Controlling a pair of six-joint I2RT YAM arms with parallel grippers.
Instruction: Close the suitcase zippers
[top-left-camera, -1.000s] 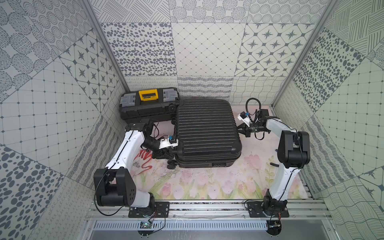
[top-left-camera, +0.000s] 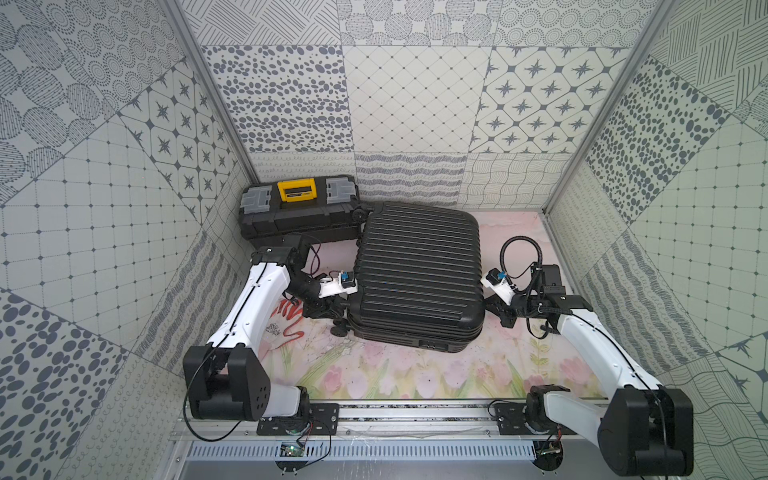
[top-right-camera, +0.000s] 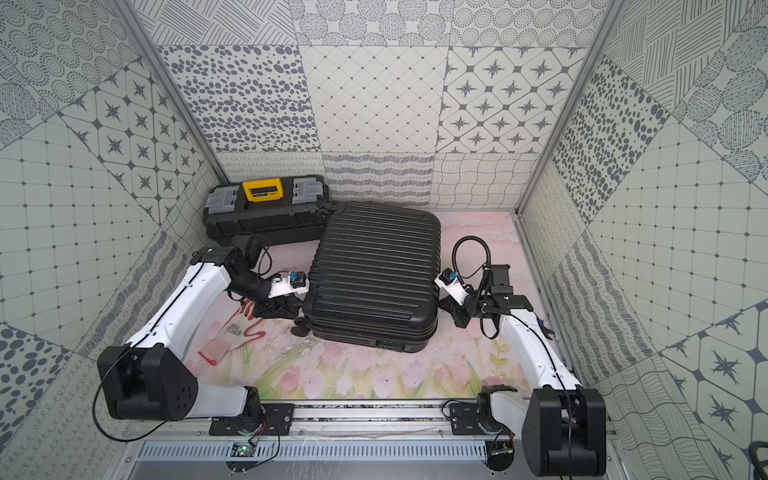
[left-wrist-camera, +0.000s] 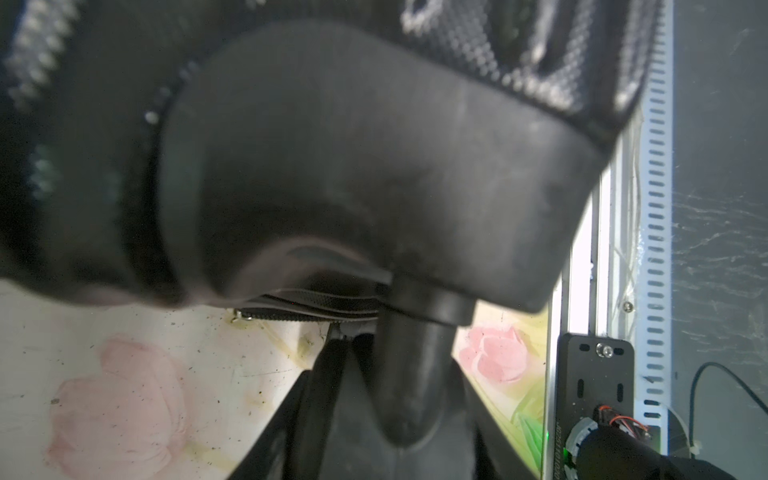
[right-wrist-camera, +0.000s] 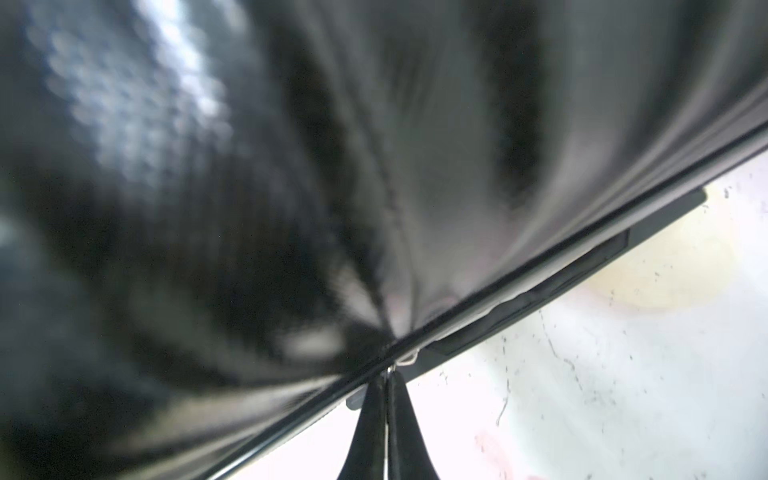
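Note:
The black ribbed suitcase (top-left-camera: 420, 272) lies flat and slightly turned, its lid down over the base. At its right side my right gripper (top-left-camera: 493, 304) is low against the edge. In the right wrist view, my right gripper is shut, with a small silver zipper pull (right-wrist-camera: 392, 369) at its tips, under the seam. My left gripper (top-left-camera: 340, 308) sits at the front left corner, near a suitcase wheel (top-left-camera: 340, 328). A dark post and housing (left-wrist-camera: 384, 160) hide its fingertips in the left wrist view. Dark zipper teeth (left-wrist-camera: 280, 314) show below the case.
A black toolbox (top-left-camera: 300, 212) with a yellow handle stands behind the left arm, close to the suitcase. Red cord-like strips (top-right-camera: 254, 328) lie left of it. The floral table (top-left-camera: 416, 376) is clear in front.
My right gripper has moved toward the front along the suitcase's right side. The suitcase has turned clockwise, its front right corner coming forward. My left gripper has barely moved.

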